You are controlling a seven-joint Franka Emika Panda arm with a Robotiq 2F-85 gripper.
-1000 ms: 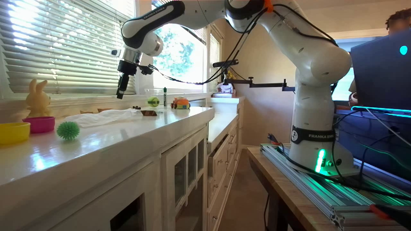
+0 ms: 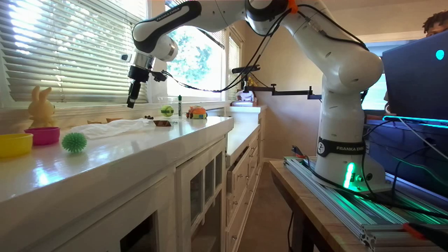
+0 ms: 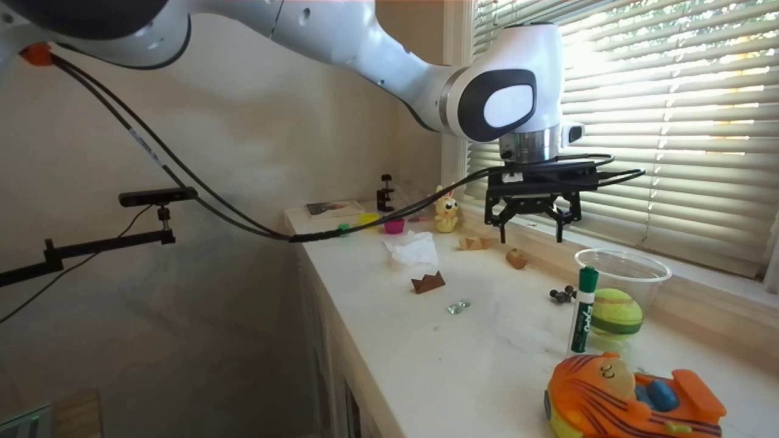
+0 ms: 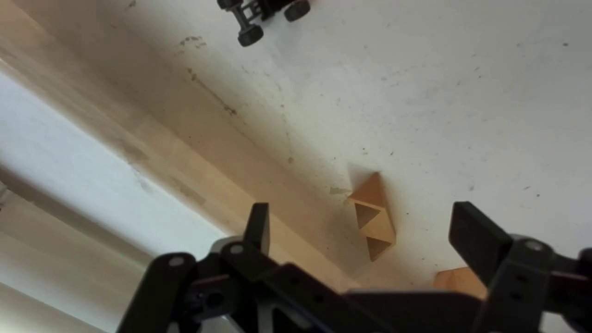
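Observation:
My gripper [image 3: 531, 239] is open above the white counter, close to the window blinds, and holds nothing. From the wrist view, its two black fingers [image 4: 258, 230] stand wide apart. A small folded brown piece [image 4: 383, 227] lies on the counter below the gap between them. Another brown piece [image 4: 460, 280] is partly covered by the right finger. In exterior view 2 these look like the brown piece [image 3: 517, 258] near the sill and the flatter one [image 3: 475, 243] farther back. A third, darker brown piece [image 3: 428, 282] sits nearer the counter's front.
A clear cup [image 3: 624, 264] with a tennis ball, a green marker [image 3: 582, 314] and an orange toy car [image 3: 628, 398] stand at the near end. A white cloth [image 3: 412, 249], a bunny figure [image 3: 446, 213] and bowls are farther back. The window sill [image 4: 166, 150] borders the work area.
The arm and counter objects look the same as one second ago. Only the person behind the monitor has shifted a little.

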